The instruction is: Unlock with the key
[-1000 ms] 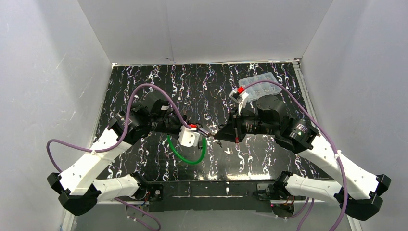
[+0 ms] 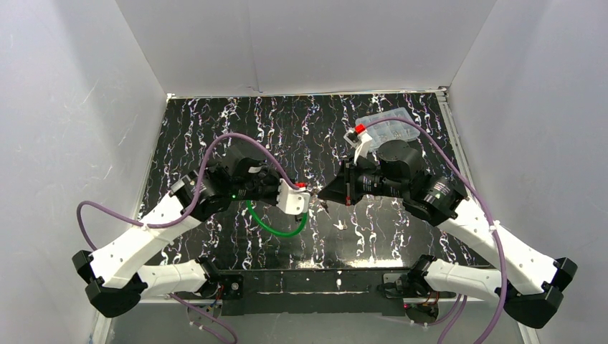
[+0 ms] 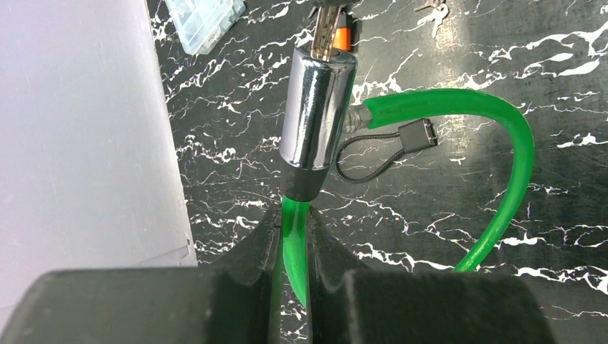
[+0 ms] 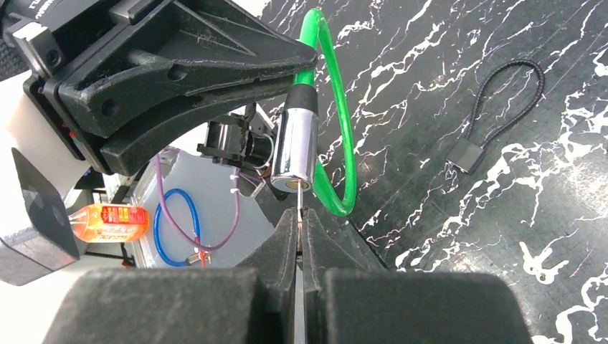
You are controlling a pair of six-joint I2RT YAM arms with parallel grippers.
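Observation:
My left gripper is shut on the green cable just behind the lock's black collar. Ahead of it points the chrome lock cylinder (image 3: 315,107), its green cable (image 3: 509,136) looping round beside it. The cable's metal end (image 3: 356,118) is at the cylinder's side; whether it is plugged in cannot be told. From the opposite side, my right gripper is shut on a slim key (image 4: 300,199). In the right wrist view the key's blade meets the end face of the cylinder (image 4: 295,143); its depth in the keyhole is unclear.
On the table lie a black cord loop with a square block (image 4: 466,155) and some small loose keys (image 4: 541,264). A clear plastic box (image 2: 391,129) stands at the back right. Both grippers face each other closely above the table's middle.
My left gripper has moved to the right with the lock. The right gripper has shifted slightly left, and the gap between the two grippers has narrowed. Both hold on throughout.

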